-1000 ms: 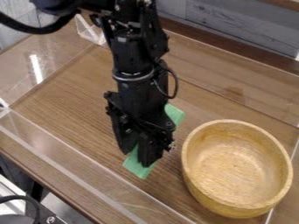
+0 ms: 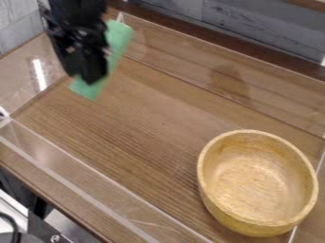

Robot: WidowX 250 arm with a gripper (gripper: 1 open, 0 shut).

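A black gripper [image 2: 79,47] is at the upper left of the camera view, blurred, over a green object [image 2: 106,59] that it appears to be shut on. The fingertips are too blurred to make out clearly.
A yellow bowl [image 2: 257,190] sits at the lower right. The middle of the wooden surface [image 2: 152,133] is clear. A wall runs along the back right.
The gripper and green object have moved from the middle foreground up and back to the upper left. The yellow bowl has stayed in place.
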